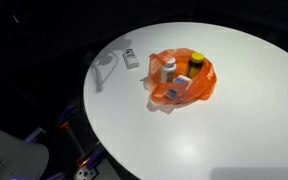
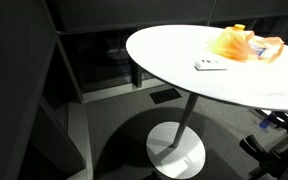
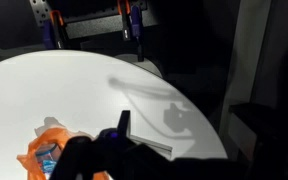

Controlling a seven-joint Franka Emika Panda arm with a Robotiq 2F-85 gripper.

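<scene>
An orange plastic bag (image 1: 200,88) lies spread on the white round table (image 1: 184,140). Inside it are a white bottle (image 1: 168,70), a dark bottle with a yellow cap (image 1: 195,64) and a pale blue-and-white item (image 1: 178,88). Apart from the bag lies a small white object (image 1: 131,59) with dark marks; exterior view 2 shows the same white object (image 2: 210,64) near the table's edge. My gripper is a black silhouette low in the wrist view, over part of the bag and the white object. Its fingers are too dark to read.
Bare tabletop stretches across the front and right of exterior view 1. A pale arm part (image 1: 12,155) shows at lower left. Dark fixtures with orange and blue parts (image 3: 134,22) stand beyond the table edge. The table rests on one post (image 2: 184,122).
</scene>
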